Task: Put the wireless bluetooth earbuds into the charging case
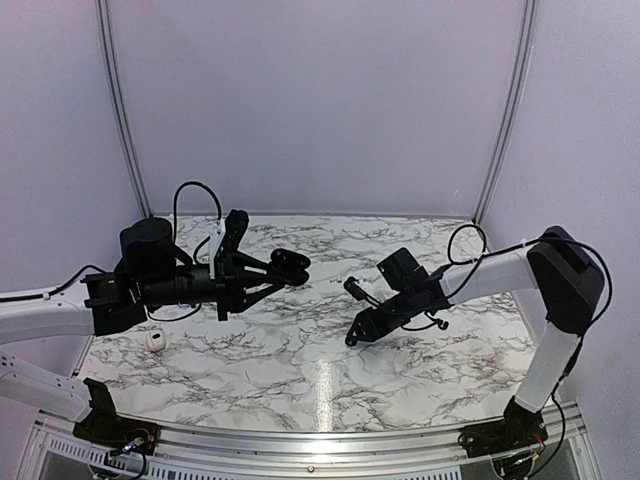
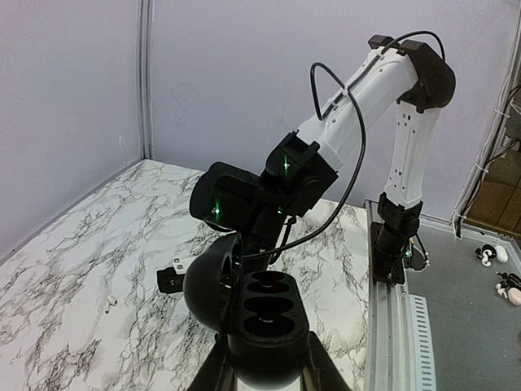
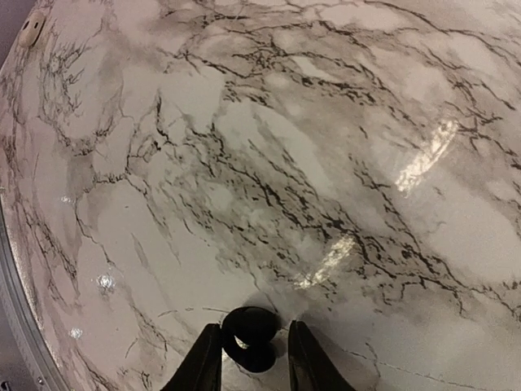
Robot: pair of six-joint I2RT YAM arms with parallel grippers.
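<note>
My left gripper (image 1: 268, 282) is shut on the black charging case (image 1: 290, 262), held up in the air at left of centre. In the left wrist view the case (image 2: 267, 342) has its lid raised and several dark cavities facing up. In the right wrist view a small black earbud (image 3: 252, 324) lies on the marble table between the fingertips of my right gripper, which stands open and low over it. In the top view my right gripper (image 1: 352, 338) is right of centre, down at the table surface.
A white object (image 1: 156, 339) lies at the table's left. A tiny white item (image 2: 111, 301) lies on the table in the left wrist view. Walls border the marble table (image 1: 250, 380) at back and sides; its front middle is clear.
</note>
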